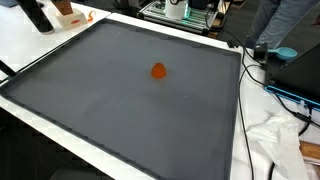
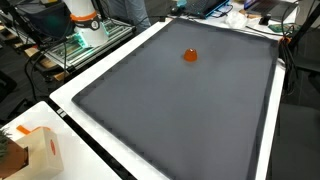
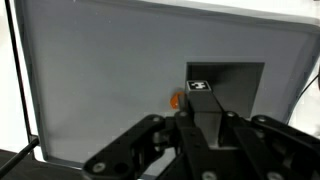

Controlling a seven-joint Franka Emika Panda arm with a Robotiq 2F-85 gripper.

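In the wrist view my gripper is shut, with a flat dark square piece at its fingertips. The piece seems to be held, since neither exterior view shows such a square on the tray. The grip itself is partly hidden by the fingers. A small orange round object rests on the grey tray, toward its far side. In the wrist view, part of this orange object shows just left of the fingers, below them. My gripper is out of sight in both exterior views.
The tray has a raised dark rim and is otherwise bare. A crumpled white cloth lies beyond its right edge, near dark cables. At the lower left of exterior view 2 are a brown round object and a pale block.
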